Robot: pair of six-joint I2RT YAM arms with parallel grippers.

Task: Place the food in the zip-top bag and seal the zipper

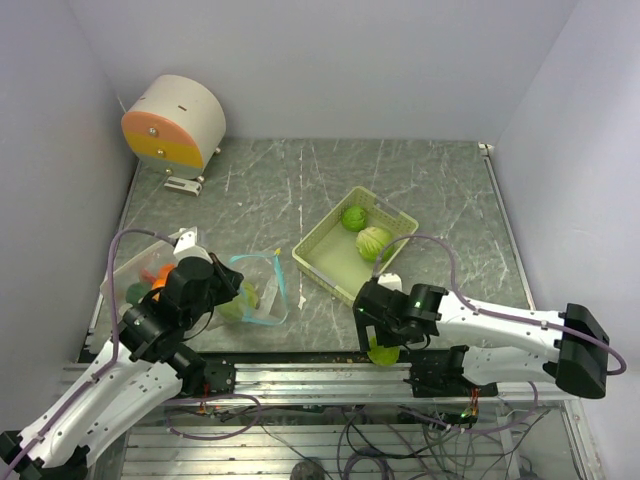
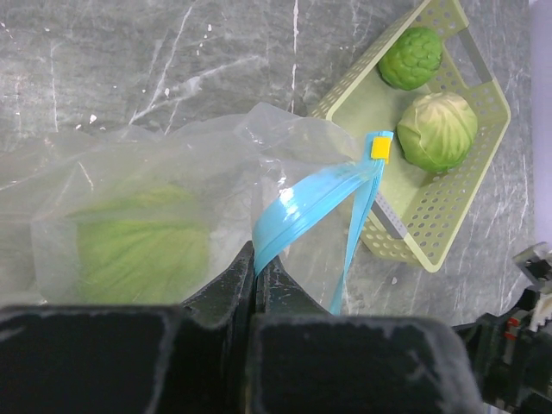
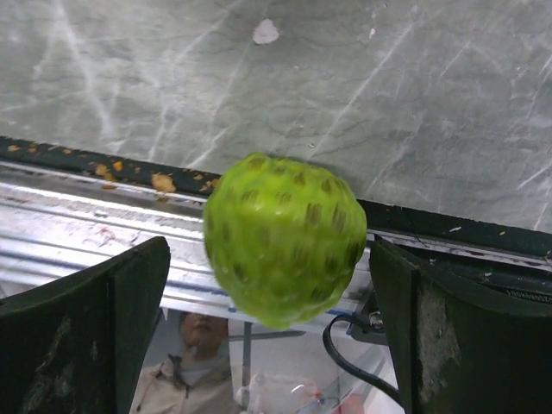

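Note:
The clear zip top bag [image 2: 224, 147] lies on its side with a blue zipper strip [image 2: 302, 211] and a yellow slider [image 2: 380, 148]. My left gripper is shut on the strip at the bag's mouth. Inside the bag shows a large green food item [image 2: 142, 246], blurred by the plastic. A bumpy yellow-green fruit [image 3: 285, 241] rests at the table's front edge, over the metal rail. Around it, my right gripper stands open, one finger on either side, with gaps showing. A bumpy green fruit [image 2: 410, 58] and a pale cabbage [image 2: 437, 131] sit in the basket.
The pale green basket [image 1: 322, 272] stands mid-table, behind the right gripper. Another bin [image 1: 122, 275] with orange and green items is partly hidden by the left arm. A rounded box [image 1: 175, 125] stands at the back left. Bare table [image 1: 450, 200] lies to the right.

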